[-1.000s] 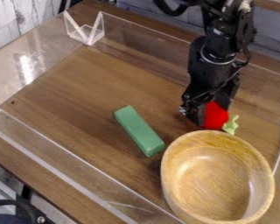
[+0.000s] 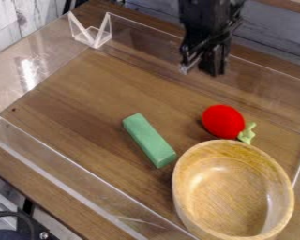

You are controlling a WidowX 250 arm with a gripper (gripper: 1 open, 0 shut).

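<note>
My black gripper (image 2: pixel 204 62) hangs near the top centre-right of the camera view, well above and behind a red tomato-like object (image 2: pixel 223 121) with a pale green leafy top. It is blurred, so its opening is hard to make out. A green rectangular block (image 2: pixel 150 141) lies on the wooden board left of the red object. A large light wooden bowl (image 2: pixel 190 206) sits at the front right, just below the red object.
Clear plastic walls edge the wooden board (image 2: pixel 78 103). A small clear plastic piece (image 2: pixel 93 28) stands at the back left. The board's left is free.
My gripper has risen and moved back from the red object, which it was over and around a second ago. The red object stays in about the same place.
</note>
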